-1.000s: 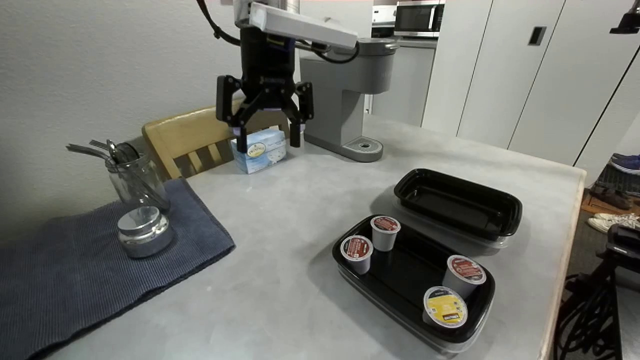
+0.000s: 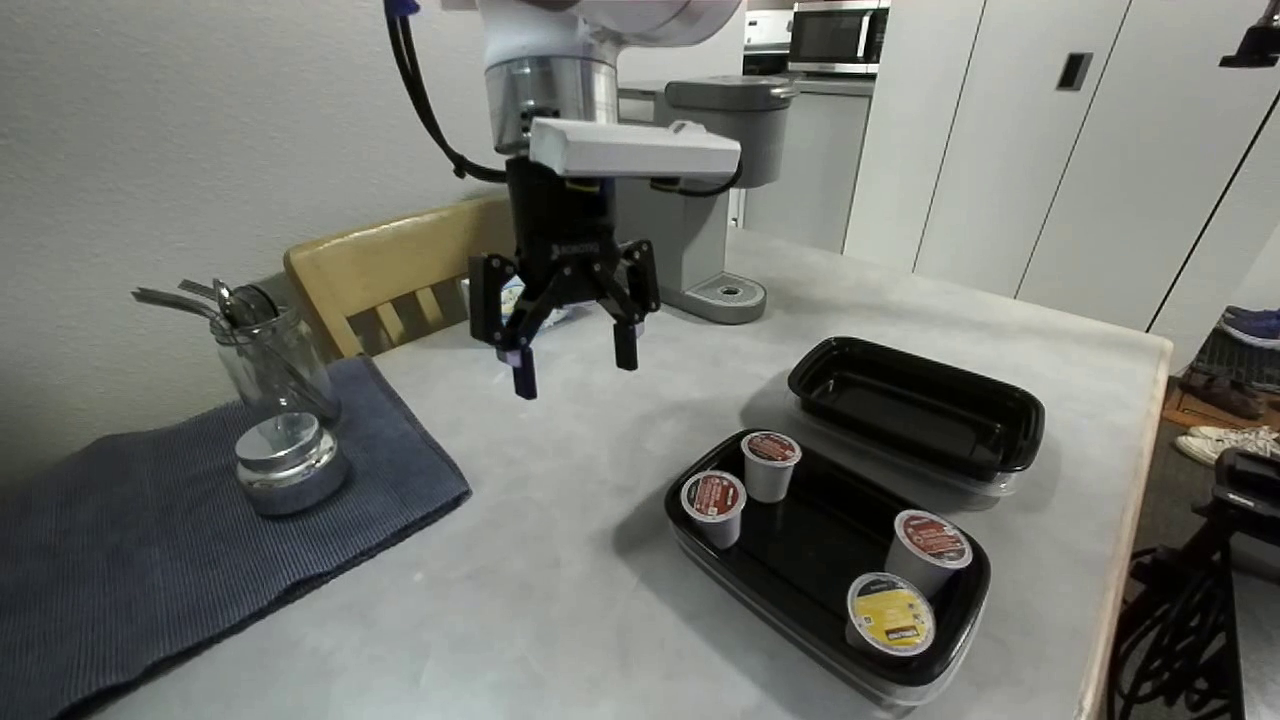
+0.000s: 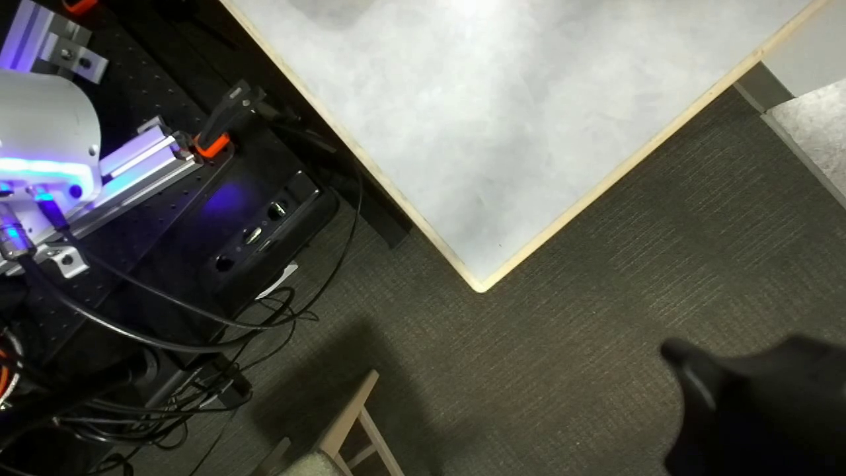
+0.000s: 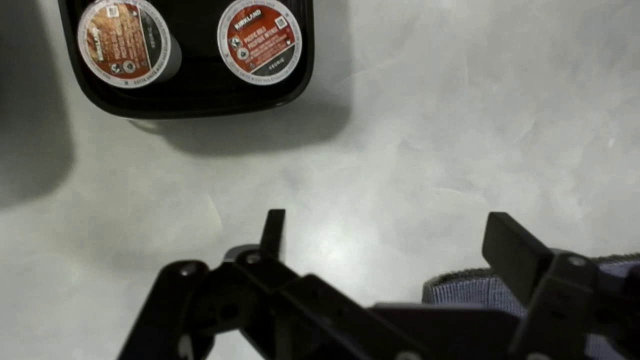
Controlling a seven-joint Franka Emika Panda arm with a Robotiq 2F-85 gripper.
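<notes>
My gripper (image 2: 576, 367) hangs open above the table, its fingertips apart with only air between them. In the wrist view one finger (image 4: 273, 233) stands left and the other right, with bare tabletop showing past them. A black tray (image 2: 792, 576) on the near right holds several coffee pods: two with red lids at its left end, a red-lidded pod (image 2: 931, 542) and a yellow-lidded pod (image 2: 890, 614) at its right end. At the top of the wrist view, two red-lidded pods show, including one pod (image 4: 259, 41) by the tray's corner. A second black tray (image 2: 918, 402) behind is empty.
A grey coffee machine (image 2: 708, 192) stands at the back. On the blue mat (image 2: 144, 540) to the left are a lidded silver jar (image 2: 288, 464) and a glass jar (image 2: 270, 360) of utensils. The mid-table is clear. A box behind the gripper is mostly hidden.
My gripper has come lower and slightly to the right in exterior view 1, and now covers most of the tea box. The fingers stay open; trays and pods have not moved.
</notes>
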